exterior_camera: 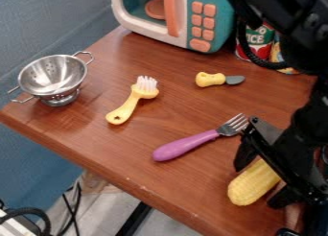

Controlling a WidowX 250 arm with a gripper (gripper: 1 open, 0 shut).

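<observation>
My black gripper (275, 158) is low over the right front of the wooden table, around a yellow corn cob (250, 186) that lies there. Its fingers are partly hidden by the arm and the corn, so whether they grip it is unclear. A purple-handled fork (190, 143) lies just left of the gripper.
A toy microwave (167, 17) stands at the back, cans (256, 43) behind the arm. A yellow-handled knife (218, 79), a yellow brush (126, 106) and a steel colander (52, 80) are spread over the table. The table's middle is fairly clear.
</observation>
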